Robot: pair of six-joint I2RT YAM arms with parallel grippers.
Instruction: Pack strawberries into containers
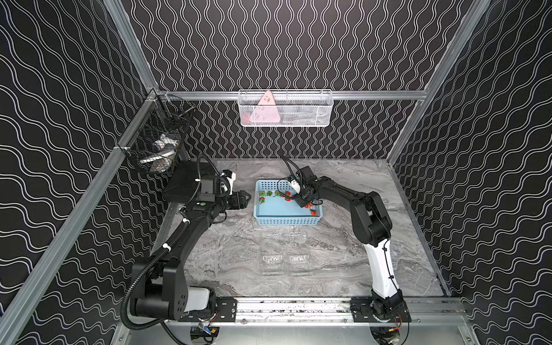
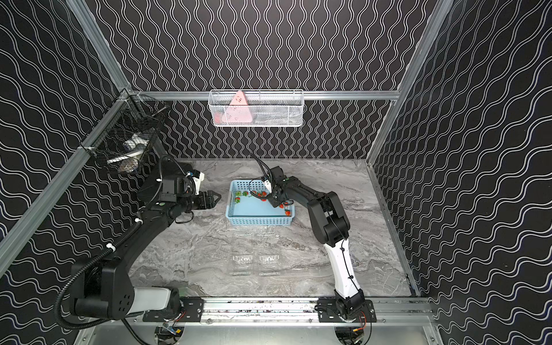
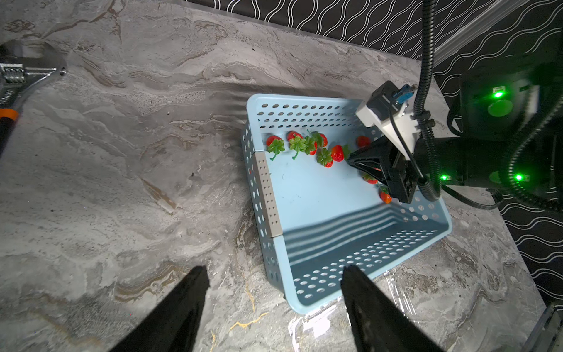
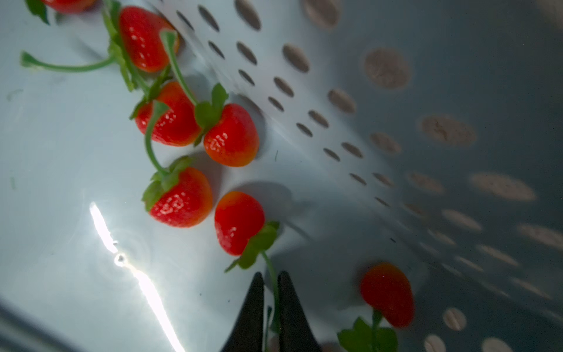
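A light blue perforated basket [image 3: 310, 199] holds several strawberries [image 4: 234, 132] with green leaves and stems. My right gripper is low inside the basket, its tips close together around a thin green stem below a strawberry [image 4: 237, 220]; whether it grips the stem is unclear. My left gripper is left of the basket, fingers apart with nothing seen between them. Faint clear plastic containers [image 1: 299, 258] lie on the table in front of the basket.
The grey marble table [image 1: 345, 264] is otherwise clear around the basket. A dark wrench [image 3: 26, 76] lies at the left. A white wire basket [image 1: 284, 109] hangs on the back rail, and a black wire basket [image 2: 126, 143] on the left.
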